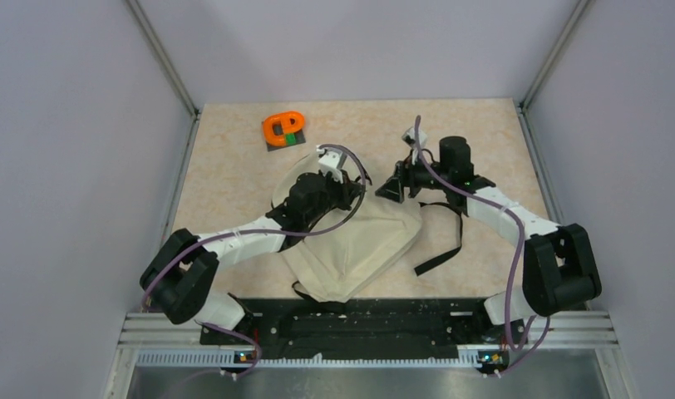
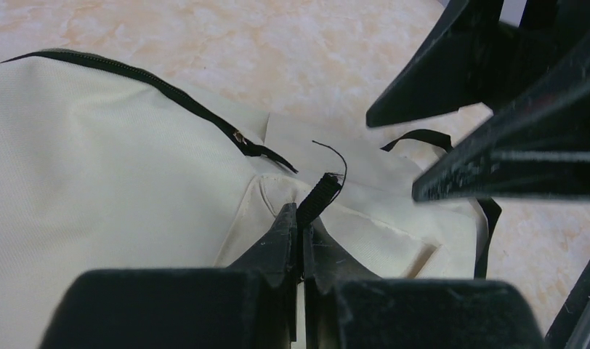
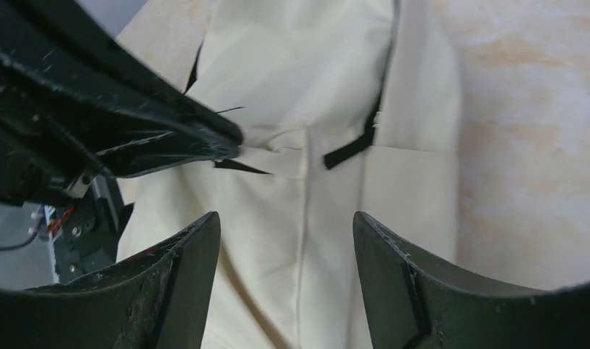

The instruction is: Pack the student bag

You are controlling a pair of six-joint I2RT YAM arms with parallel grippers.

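The cream student bag (image 1: 363,249) lies on the table with its black zipper (image 2: 158,83) running along the upper part. My left gripper is over the bag, shut on a short black strap (image 2: 322,193) whose end sticks up between the fingertips. To its right, my right gripper is open above the bag's right part, nothing between its fingers; bag cloth shows beyond the gap. In the left wrist view, its two black fingers (image 2: 466,171) reach in from the right.
An orange object on a dark base (image 1: 284,130) sits at the back left. A black strap (image 1: 442,259) curves over the table right of the bag. Bare table (image 1: 359,116) extends along the back. The two grippers are close together.
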